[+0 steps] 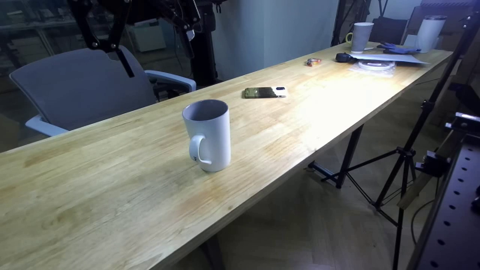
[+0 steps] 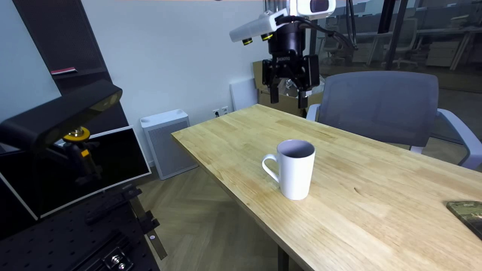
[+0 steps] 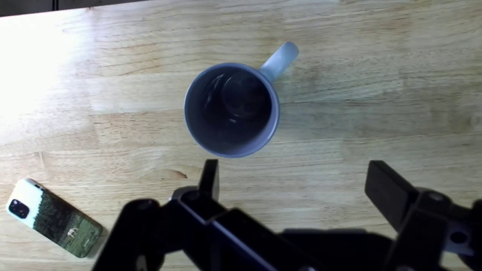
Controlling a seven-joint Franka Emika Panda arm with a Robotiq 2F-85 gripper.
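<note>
A white mug with a grey inside stands upright on the wooden table. From above, the wrist view shows the mug's open mouth, with its handle toward the upper right. My gripper is wide open, only bare tabletop visible between its fingers. In the second exterior view the gripper hangs in the air behind the mug, well clear of it. The same gripper shows at the top of the first exterior view, above the chair side of the table.
A phone in a picture case lies flat near the mug. Farther along the table are another mug, a tumbler, gloves and a small wrapped item. A grey chair stands behind. Tabletop around the mug is otherwise clear.
</note>
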